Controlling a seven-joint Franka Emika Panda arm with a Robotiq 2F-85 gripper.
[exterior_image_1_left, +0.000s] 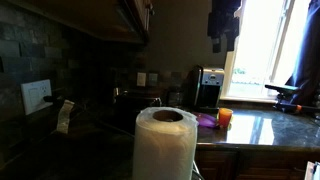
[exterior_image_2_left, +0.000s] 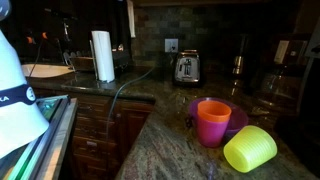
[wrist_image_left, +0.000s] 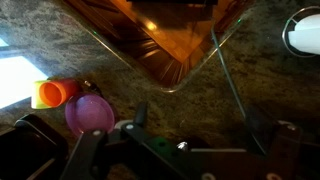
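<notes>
High over the counter, my gripper hangs pointing down, open, with nothing between its fingers. In the wrist view its dark fingers stand apart above the bare counter. An orange cup stands at the purple bowl. Beside them a yellow-green cup lies tipped on its side. From above, the orange cup and the purple bowl appear well left of my gripper. Exterior view 2 does not show the gripper.
A paper towel roll stands upright near exterior view 1's camera. At the back wall is a toaster; a coffee maker stands behind the cups. A cord crosses the counter edge. The counter's middle is largely clear.
</notes>
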